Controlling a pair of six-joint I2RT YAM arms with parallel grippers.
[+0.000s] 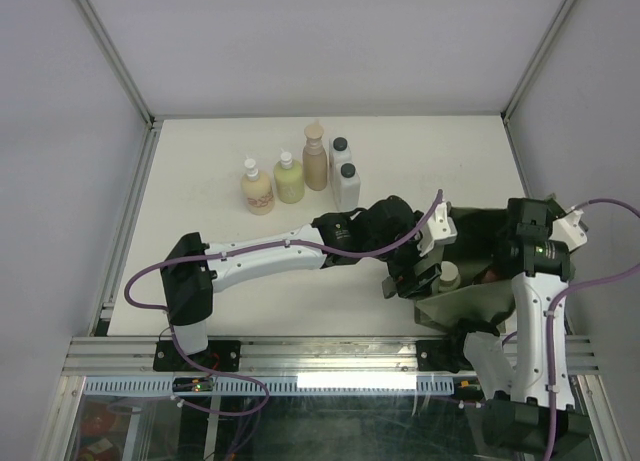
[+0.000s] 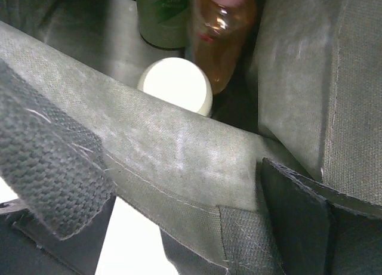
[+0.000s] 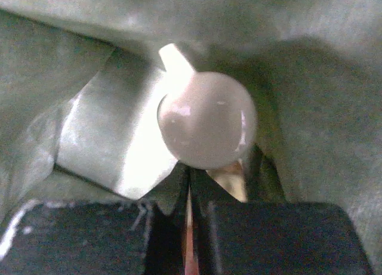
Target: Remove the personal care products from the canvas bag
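The dark green canvas bag [image 1: 470, 309] sits at the right of the table, its mouth facing up. My left gripper stands open at its near-left rim, the bag wall [image 2: 179, 138] running between its fingers. Inside the bag, the left wrist view shows a white-capped container [image 2: 177, 86], an amber bottle [image 2: 224, 42] with a pinkish top, and a green container [image 2: 162, 18]. My right gripper is down in the bag, shut. Just beyond its tips is a pale pump head [image 3: 208, 119]; its bottle's body is mostly hidden.
At the back left stand a peach pump bottle [image 1: 257, 191], a yellow-green pump bottle [image 1: 290, 181], a tan bottle [image 1: 314, 161] and two white dark-capped bottles [image 1: 347, 189]. The table's front left and back right are bare. A wall rises close at the bag's right.
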